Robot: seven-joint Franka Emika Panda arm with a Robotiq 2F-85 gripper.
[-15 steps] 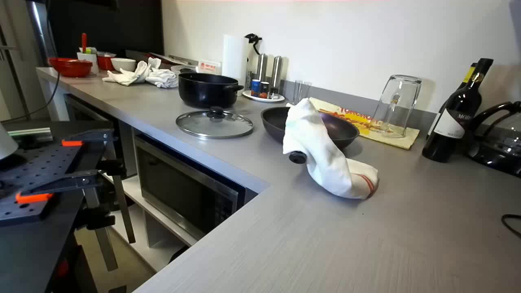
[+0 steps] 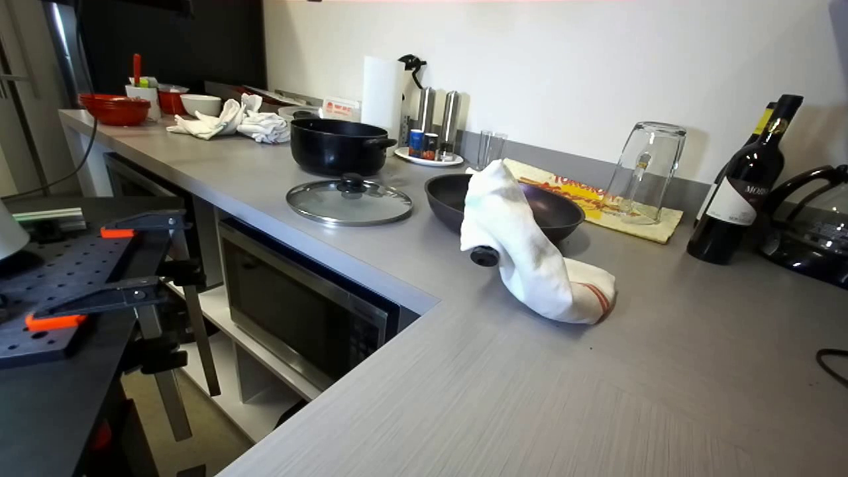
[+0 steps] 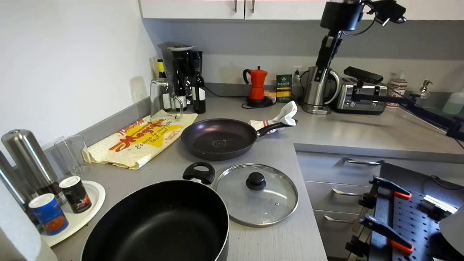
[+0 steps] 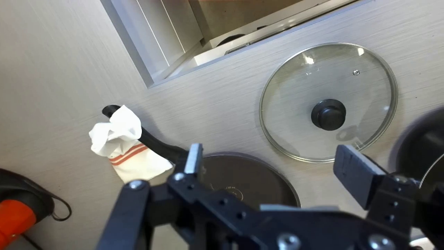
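In the wrist view my gripper is open above the counter, its two fingers wide apart with nothing held between them. Below it lies a dark frying pan, partly hidden by the gripper in that view. A white towel with red stripes drapes over the pan's handle, and its striped end rests on the counter. A round glass lid with a black knob lies flat beside the pan. The black pot stands uncovered next to the lid. Black robot parts hang into exterior view 2.
A yellow printed cloth lies along the wall, with an upturned glass mug on it. Wine bottles and a coffee maker stand nearby. The red moka pot, kettle and toaster line the back. Bare counter is in front.
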